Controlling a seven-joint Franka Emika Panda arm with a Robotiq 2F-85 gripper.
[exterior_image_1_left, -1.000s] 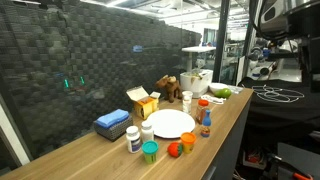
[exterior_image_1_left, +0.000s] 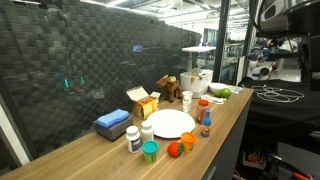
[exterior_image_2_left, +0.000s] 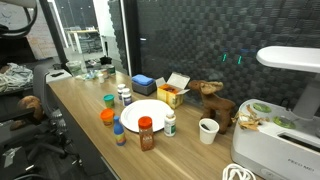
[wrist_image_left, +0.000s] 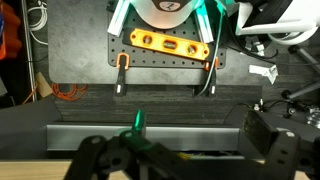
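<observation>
My gripper is open in the wrist view, its dark fingers (wrist_image_left: 138, 138) wide apart with nothing between them. Below it lie a dark floor area and the robot's base plate, away from the counter objects. On the wooden counter, a white plate (exterior_image_1_left: 172, 123) sits empty. Around it stand a teal cup (exterior_image_1_left: 150, 151), an orange cup (exterior_image_1_left: 188, 142), a red tomato-like ball (exterior_image_1_left: 174, 150), a blue bottle (exterior_image_2_left: 118, 130) and a red-capped jar (exterior_image_2_left: 146, 132). White bottles (exterior_image_1_left: 133, 138) are beside the plate. Neither exterior view shows the fingertips.
Behind the plate are a blue box (exterior_image_2_left: 143, 83), an open yellow carton (exterior_image_2_left: 174, 90) and a brown toy animal (exterior_image_2_left: 212, 103). A white cup (exterior_image_2_left: 208, 130) and a large white appliance (exterior_image_2_left: 280, 143) occupy the far end. Bare counter (exterior_image_1_left: 85, 163) extends at the near left.
</observation>
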